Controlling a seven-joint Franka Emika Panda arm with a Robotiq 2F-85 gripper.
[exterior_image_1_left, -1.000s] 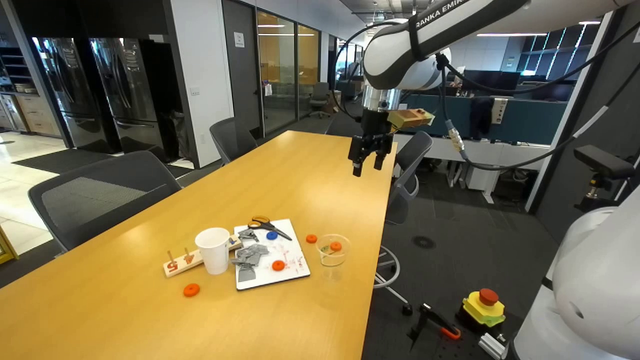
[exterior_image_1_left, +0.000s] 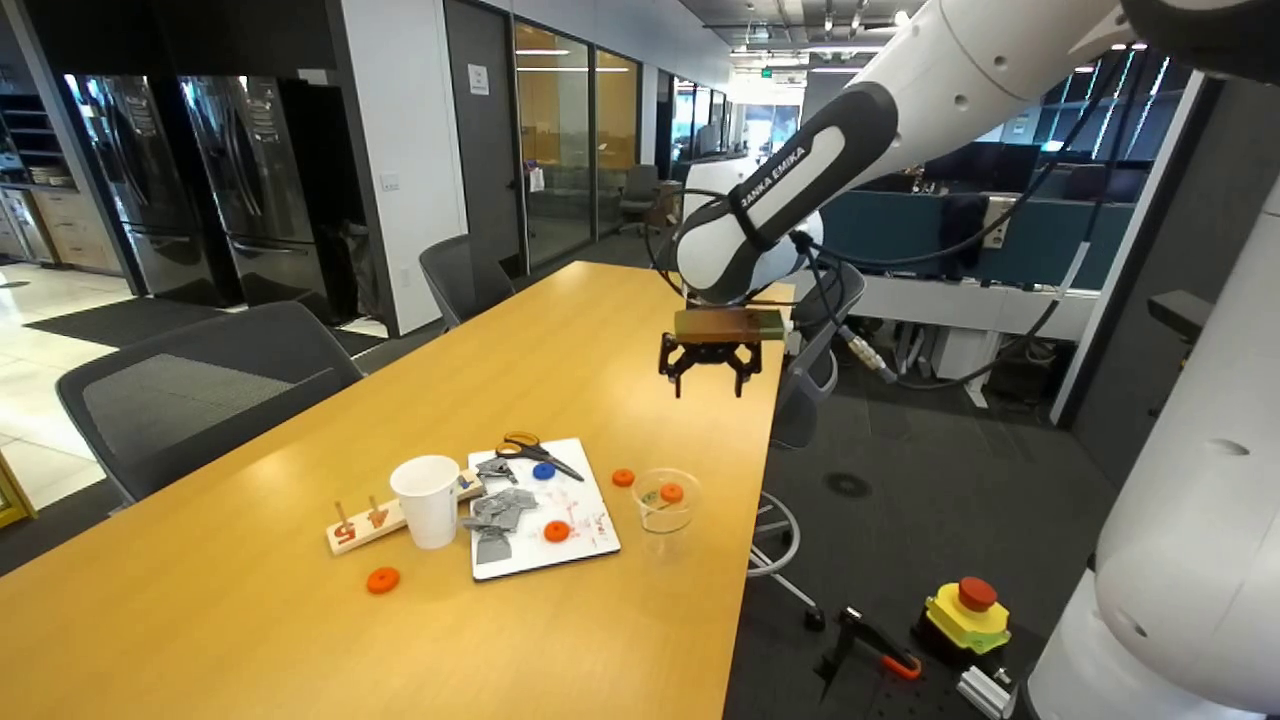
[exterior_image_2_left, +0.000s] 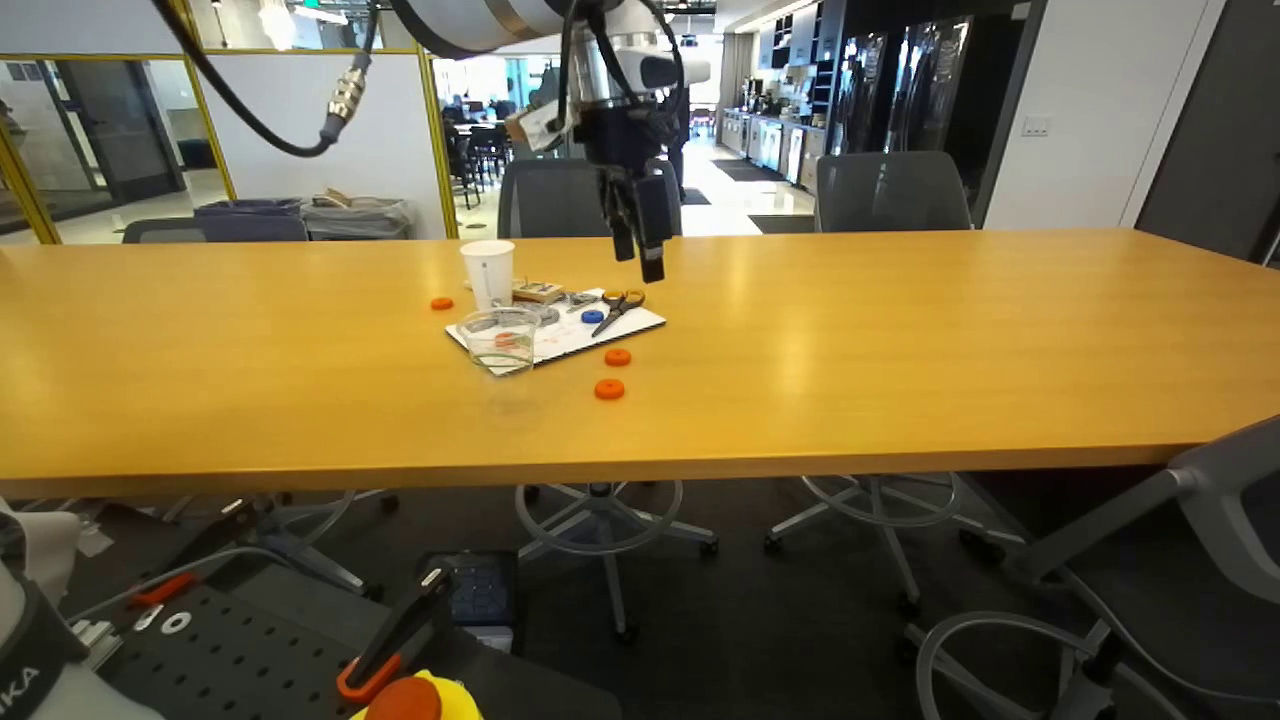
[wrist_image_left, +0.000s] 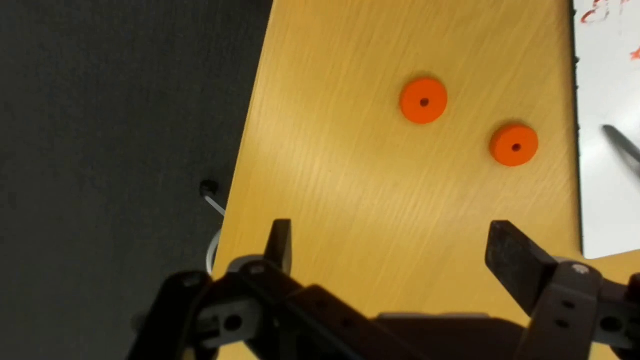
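Observation:
My gripper (exterior_image_1_left: 708, 386) hangs open above the table, its two fingers apart with nothing between them. Below it in the wrist view lie two orange rings, one (wrist_image_left: 423, 101) nearer the table edge and one (wrist_image_left: 514, 145) closer to the whiteboard (wrist_image_left: 612, 198). On that board rest another orange ring (exterior_image_1_left: 557, 530), a blue ring (exterior_image_1_left: 543, 472), black-and-orange scissors (exterior_image_1_left: 535, 454) and crumpled grey pieces (exterior_image_1_left: 499, 511). A further orange ring (exterior_image_1_left: 383, 581) sits on the bare table in front of the white cup (exterior_image_1_left: 426, 502). Behind the cup is a wooden peg strip (exterior_image_1_left: 372, 524), partly hidden.
A clear plastic cup (exterior_image_2_left: 499, 341) stands at the board's edge, close to the two orange rings. Chairs (exterior_image_1_left: 204, 384) line the table's far side. The table (exterior_image_2_left: 960, 348) is bare over a wide stretch beyond the board.
The objects on the table have not moved.

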